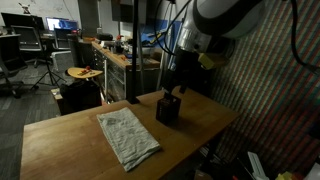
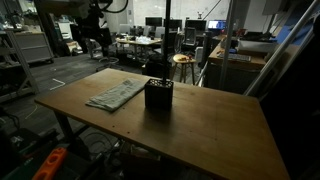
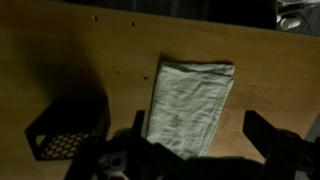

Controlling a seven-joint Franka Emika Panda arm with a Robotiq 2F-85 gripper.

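Observation:
A light grey folded cloth [image 1: 128,136] lies flat on the wooden table [image 1: 60,150]. To its right in exterior view 1 stands a black mesh box [image 1: 167,108]. My gripper [image 1: 177,91] hangs above and close to that box in this view, while in exterior view 2 my gripper [image 2: 97,43] is high over the table's far left end. Looking down in the wrist view, the cloth [image 3: 188,108] shows ahead between the spread fingers and the box [image 3: 70,129] sits at the left. The fingers are open, with nothing held.
A dark vertical post [image 2: 166,40] rises behind the box. Most of the table's right half [image 2: 220,120] in exterior view 2 is bare. Desks, chairs and a round stool [image 1: 84,73] stand beyond the table.

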